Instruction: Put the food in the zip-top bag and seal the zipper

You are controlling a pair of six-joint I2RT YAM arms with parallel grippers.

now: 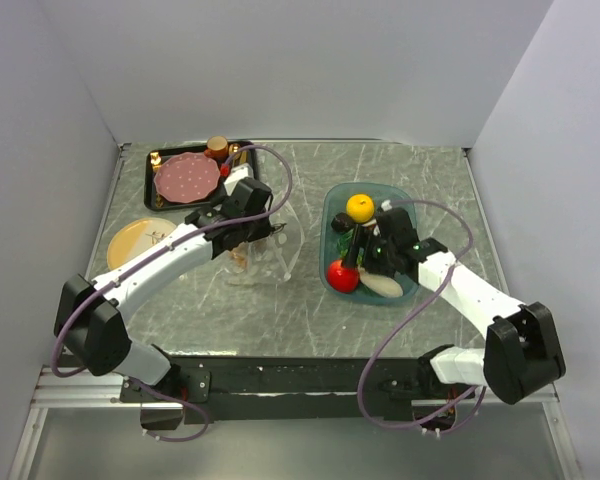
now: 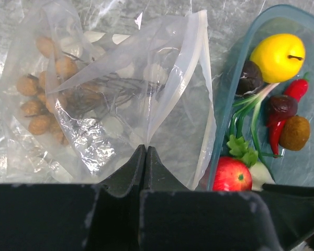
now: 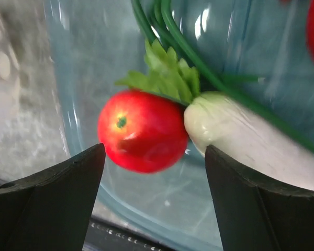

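Observation:
The clear zip top bag [image 2: 120,78] lies on the table with its mouth facing the bin; round brown food [image 2: 29,85] on thin stems shows in it. My left gripper is shut at the mouth, where folds of film converge on its fingertips, on the bag's edge. Over the front of the blue bin [image 1: 388,298] hangs my right gripper [image 1: 358,250], open and empty. Below its parted fingers [image 3: 73,183] is a red apple [image 3: 141,130], beside a white radish [image 3: 251,136] and green leaves [image 3: 162,73].
Farther back in the bin are a yellow fruit [image 2: 278,55], dark round pieces [image 2: 249,78], red peppers [image 2: 296,89] and a brown fruit [image 2: 294,133]. A black tray [image 1: 154,198] with a pink plate [image 1: 187,178] stands back left, a yellow plate [image 1: 125,243] left. The front table is clear.

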